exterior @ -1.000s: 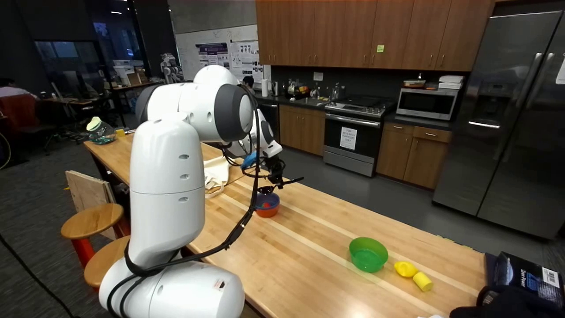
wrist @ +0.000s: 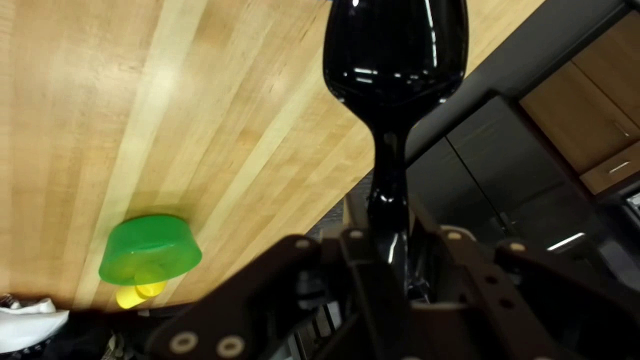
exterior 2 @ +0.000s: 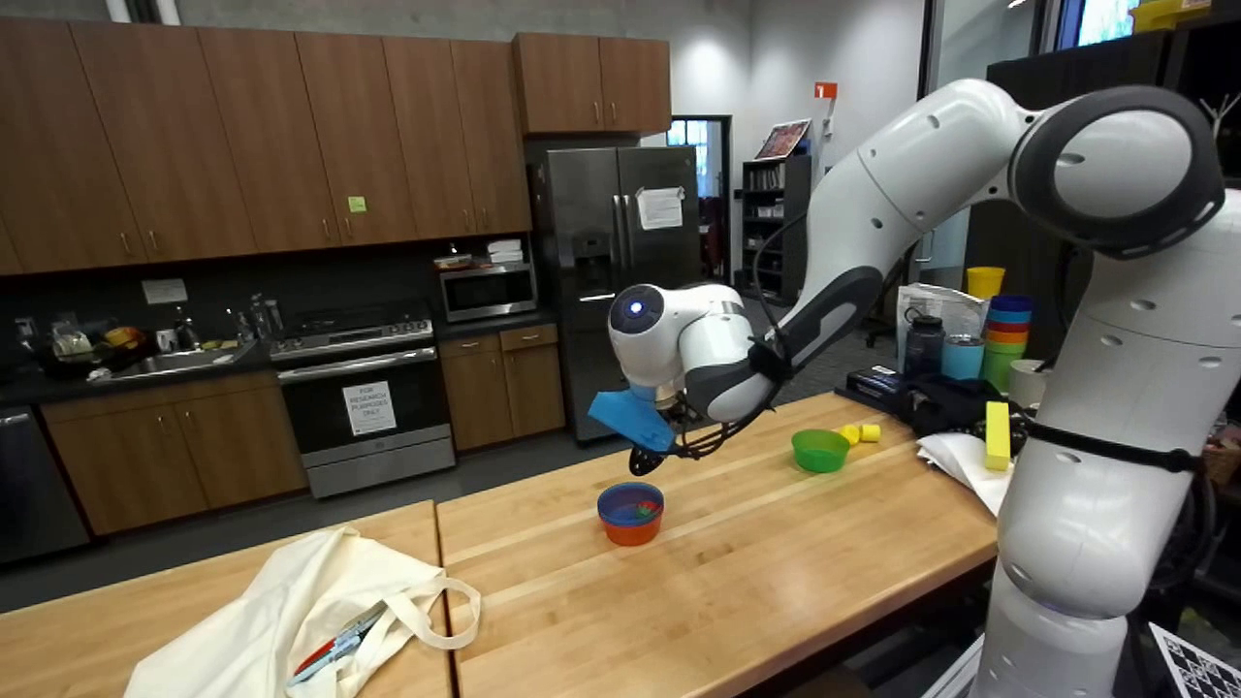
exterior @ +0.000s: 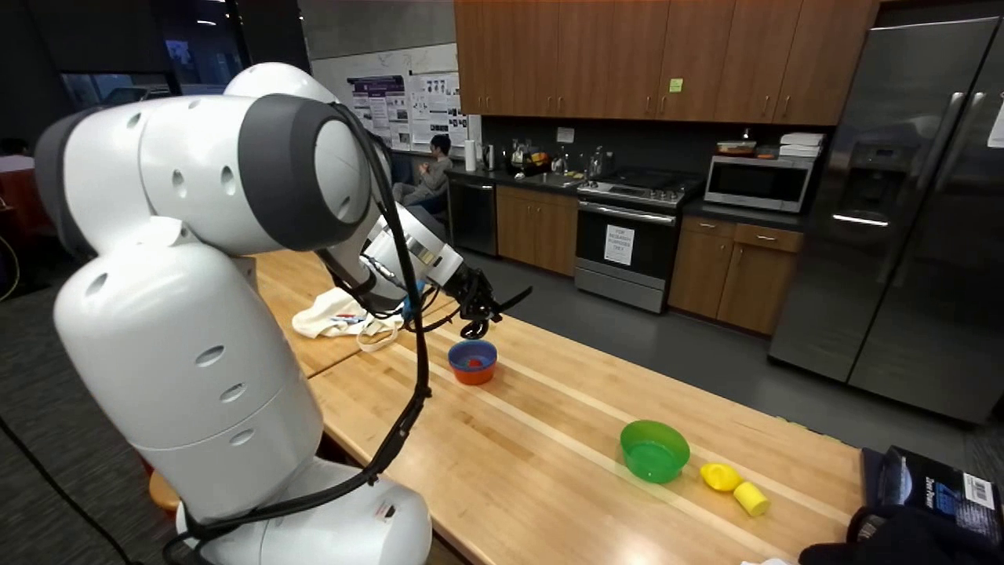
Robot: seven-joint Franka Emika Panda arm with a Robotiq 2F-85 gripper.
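Observation:
My gripper is shut on the neck of a shiny black spoon, whose broad head fills the upper part of the wrist view. From the side, the dark spoon head hangs just above a stack of two bowls, with no contact showing. On top of that stack sits a blue bowl, nested in an orange one. Something small and red lies inside the blue bowl. Farther along the table stand a green bowl, a yellow lemon-like piece and a yellow cylinder.
A cream cloth bag with pens lies across the table seam. Dark items and a box occupy the far right end. Between the stacked bowls and the green bowl the wooden table is bare.
The spoon head has risen a little from the blue bowl's rim, and the gripper has shifted slightly left and up. The arm's upper links have swung left and closer to exterior view 1. Bowls unchanged.

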